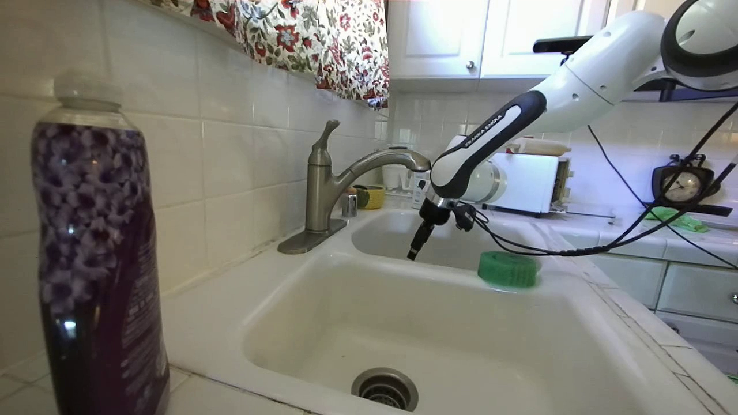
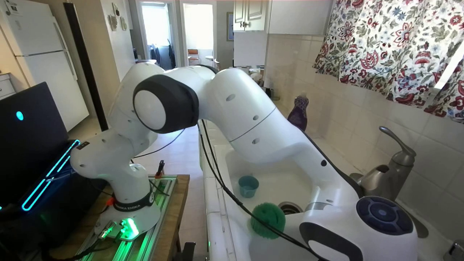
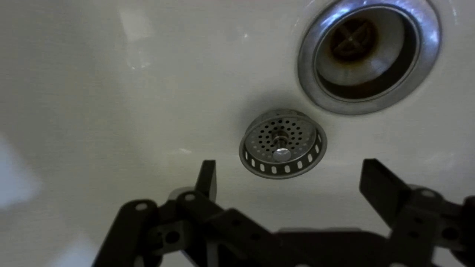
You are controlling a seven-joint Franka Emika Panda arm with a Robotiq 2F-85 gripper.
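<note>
My gripper stands open, its dark fingers (image 3: 207,181) wide apart with nothing between them. Ahead of the fingertips in the wrist view, a round metal sink strainer (image 3: 267,140) with a perforated base and a small centre knob lies on the white sink floor. It sits tilted beside the drain opening (image 3: 307,73), not in it. In exterior view 1 the gripper (image 1: 413,256) points down over the far basin (image 1: 377,238); the strainer is hidden there. The arm covers the gripper in exterior view 2.
A faucet (image 1: 318,193) rises left of the arm. A green round scrubber (image 1: 508,270) rests on the divider between the basins. The near basin holds a blue cup (image 2: 248,186). A purple bottle (image 1: 100,263) stands at the sink's near corner.
</note>
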